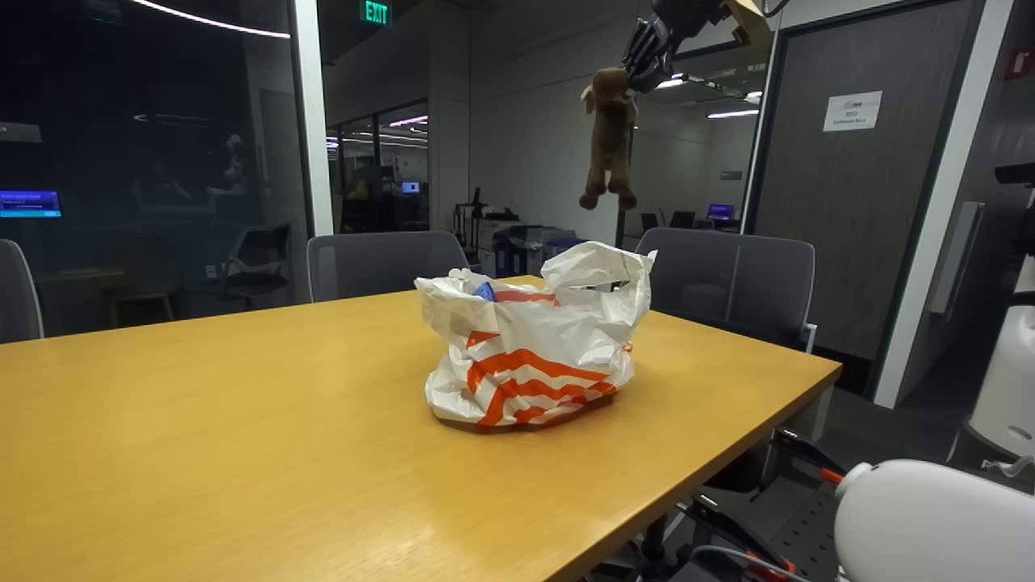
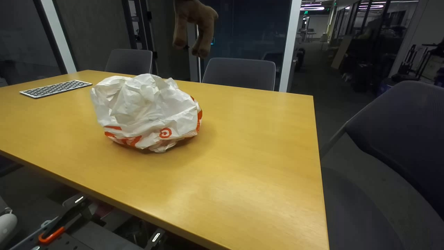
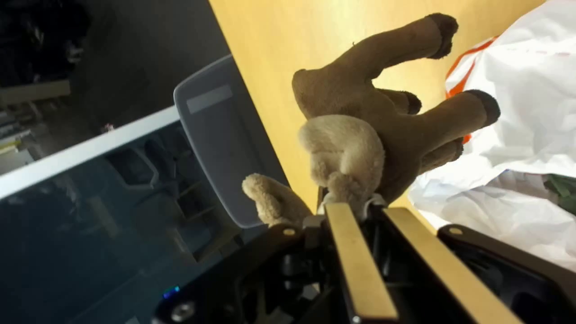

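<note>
A brown plush animal point(image 1: 611, 131) with darker feet dangles in the air, high over the table. My gripper is shut on its head end, where a tan antler point(image 3: 345, 148) shows just past the fingers point(image 3: 360, 264). In exterior view 2 only the plush's lower body and legs point(image 2: 193, 21) show, and the gripper is out of that frame. Below stands a crumpled white plastic bag point(image 1: 543, 339) with red stripes, its mouth open at the top. Something blue point(image 1: 484, 291) peeks out of it, and the wrist view shows something green point(image 3: 563, 189) inside.
The wooden table point(image 1: 242, 436) is mostly bare around the bag. A white-framed keyboard point(image 2: 56, 88) lies on it in exterior view 2. Grey chairs point(image 1: 742, 276) stand along the table's edges.
</note>
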